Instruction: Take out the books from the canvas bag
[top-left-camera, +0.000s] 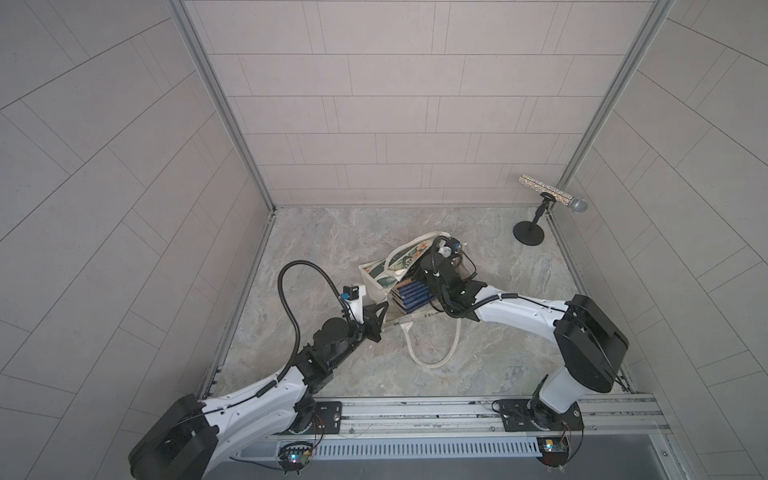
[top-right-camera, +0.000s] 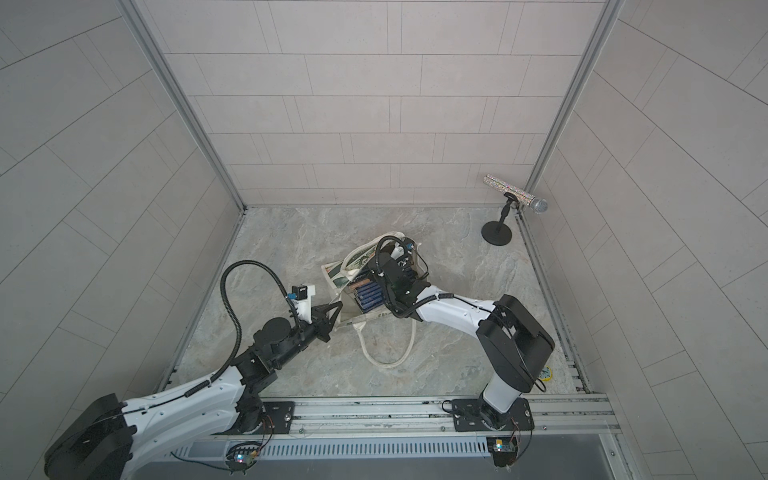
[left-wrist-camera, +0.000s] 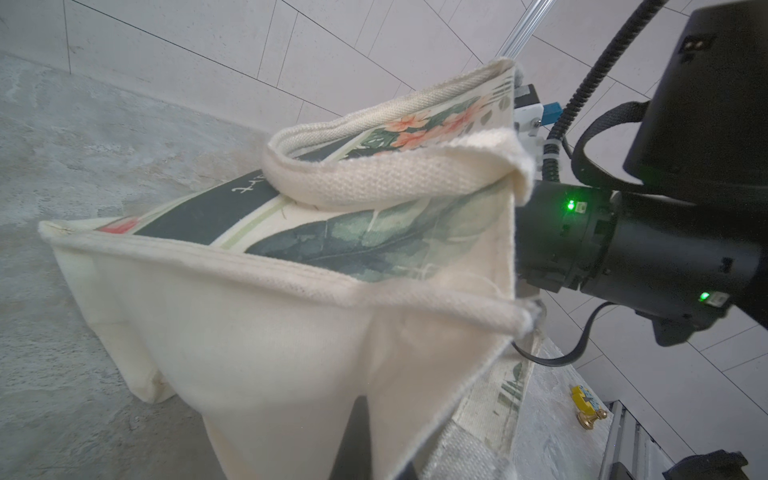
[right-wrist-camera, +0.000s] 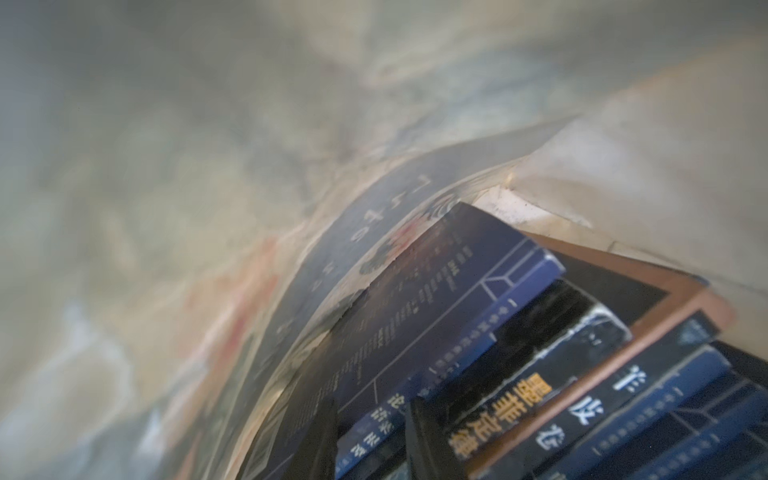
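The cream canvas bag (left-wrist-camera: 216, 320) with a floral print lies open on the marble floor, several books (top-left-camera: 412, 297) stacked inside. My left gripper (top-left-camera: 379, 312) is shut at the bag's left front side, its fingertips against or close to the cream fabric. My right gripper is inside the bag, part open, fingertips at the spine of a dark blue book (right-wrist-camera: 424, 296) at the end of the row; whether it grips that book is unclear. The bag's printed side arches over the right wrist camera. In the left wrist view the books are hidden by the bag.
A microphone on a black stand (top-left-camera: 528, 232) stands at the back right. A small yellow object (left-wrist-camera: 582, 397) lies at the right side. One bag handle (top-left-camera: 432, 361) lies on the floor in front. The floor left of and behind the bag is clear.
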